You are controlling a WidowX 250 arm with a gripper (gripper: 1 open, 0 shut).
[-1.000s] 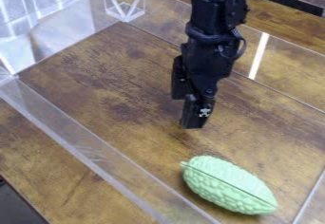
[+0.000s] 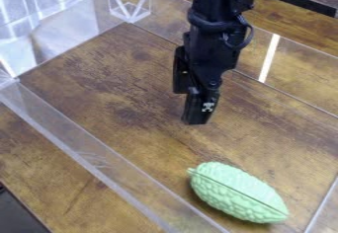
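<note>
A black robot arm reaches down from the top of the camera view, its gripper [image 2: 195, 91] hanging open above the wooden board's middle, with nothing visible between the fingers. A pale green, bumpy oblong object [image 2: 238, 192], like a toy bitter melon, lies at the lower right, apart from the gripper and below it in the view.
Clear plastic walls [image 2: 79, 150] border the wooden work area [image 2: 106, 89]. A white patterned cloth [image 2: 40, 10] is at the upper left. The left and middle of the board are free.
The arm and gripper have shifted slightly left and up in the view over the last second. The green object has stayed where it was.
</note>
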